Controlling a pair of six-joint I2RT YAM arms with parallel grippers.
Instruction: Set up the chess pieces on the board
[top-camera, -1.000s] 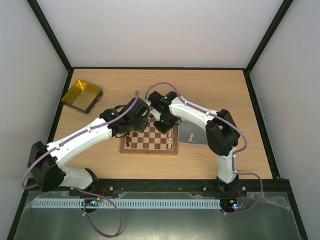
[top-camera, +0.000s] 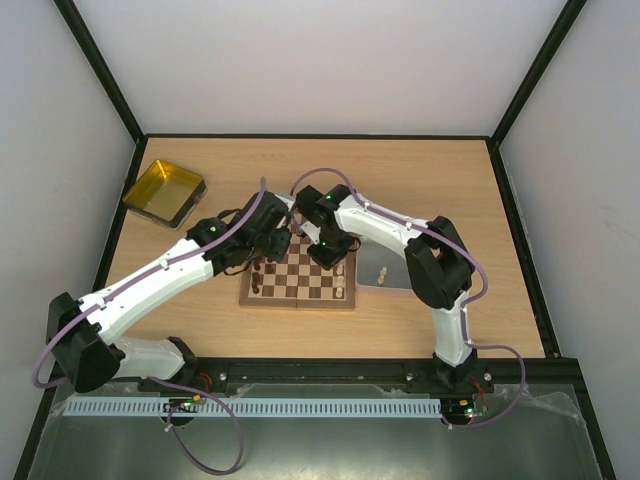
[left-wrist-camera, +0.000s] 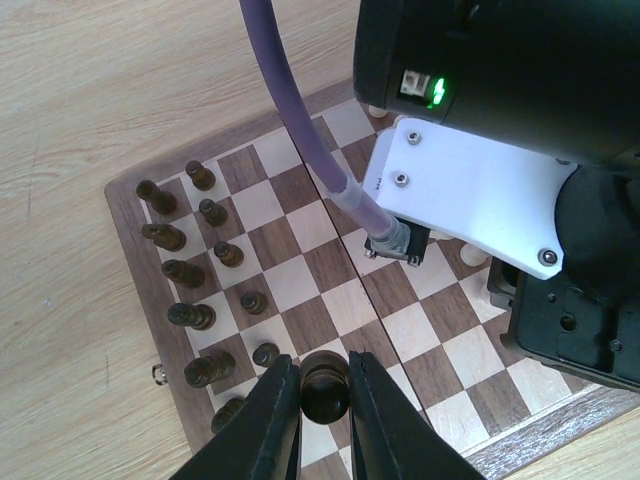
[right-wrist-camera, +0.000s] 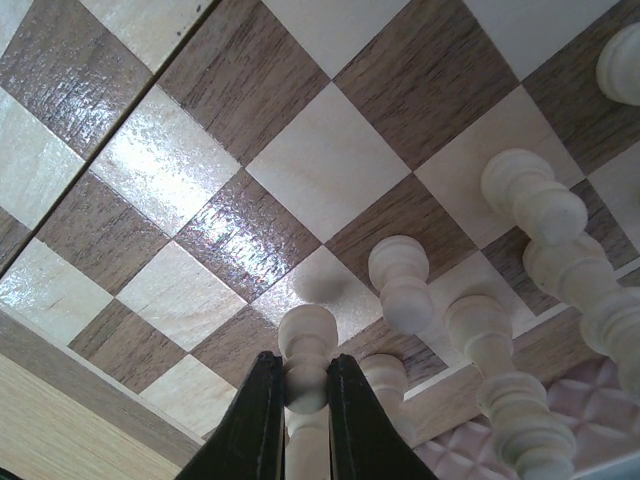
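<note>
The chessboard (top-camera: 300, 298) holds dark pieces along one side, such as a dark piece (left-wrist-camera: 186, 315) in the left wrist view, and light pieces along the other, such as a light piece. My left gripper is over the board with a dark piece between its fingertips; whether it grips it is unclear. My right gripper is shut on a light pawn above the board's light side, among other light pieces.
A gold tray (top-camera: 165, 190) sits at the back left. A grey tray (top-camera: 390, 260) with light pieces lies right of the board. Both arms crowd over the board.
My left arm has shifted slightly left, away from the right arm, in the top view. The right arm has barely moved.
</note>
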